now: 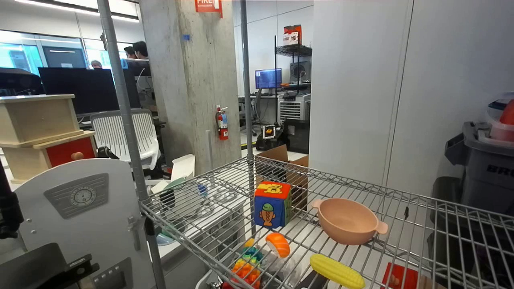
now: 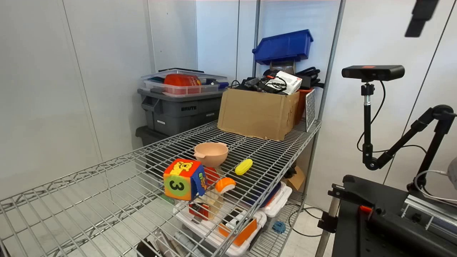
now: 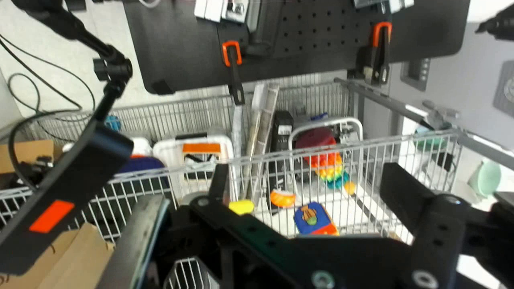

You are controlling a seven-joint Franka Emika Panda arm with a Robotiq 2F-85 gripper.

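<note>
My gripper stands open in the wrist view, its two black fingers wide apart and nothing between them. Beyond the fingers, lower down on a wire shelf (image 2: 111, 175), lie a soft picture cube (image 3: 313, 216), an orange-and-white toy sushi (image 3: 282, 198) and a yellow toy corn (image 3: 241, 207), partly covered by a finger. A peach bowl with two handles (image 1: 349, 221) sits upright on the shelf near the corn (image 1: 337, 271); it cannot be made out in the wrist view. In exterior view 2 the cube (image 2: 184, 180) stands left of the sushi (image 2: 225, 185).
A cardboard box full of cables (image 2: 257, 113) occupies the shelf's far end. Metal posts (image 1: 124, 96) rise at its corners. A camera on a jointed stand (image 2: 372, 72) is beside the black base table (image 2: 364, 192). Bare shelf lies left of the cube in exterior view 2.
</note>
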